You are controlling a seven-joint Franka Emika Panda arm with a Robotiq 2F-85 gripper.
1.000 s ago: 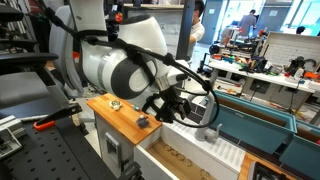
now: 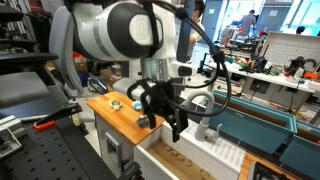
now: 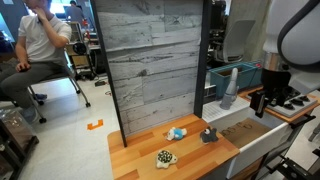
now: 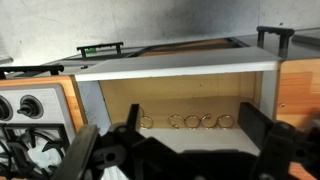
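Observation:
My gripper (image 2: 164,122) hangs down near the opened drawer (image 2: 222,152) in exterior view 1. In the wrist view its dark fingers (image 4: 128,130) stand wide apart, with nothing visible between them. Beyond them lies the drawer's wooden floor (image 4: 180,92), edged by white panels. Several thin ring-shaped pieces (image 4: 208,121) lie on that floor. Exterior view 2 has the gripper (image 3: 270,100) at the right, over the white drawer area.
A wooden counter (image 3: 145,155) carries a light figure (image 3: 166,159), a blue-and-white item (image 3: 177,133) and a grey object (image 3: 209,135). Behind the drawer are a grey faucet (image 3: 229,96) and a teal bin (image 2: 250,128). A stove-like panel with a knob (image 4: 29,106) is at the wrist view's left.
The arm has come nearer to exterior view 1's camera. The gripper has shifted left there and points more steeply down. The drawer and the counter items look unmoved.

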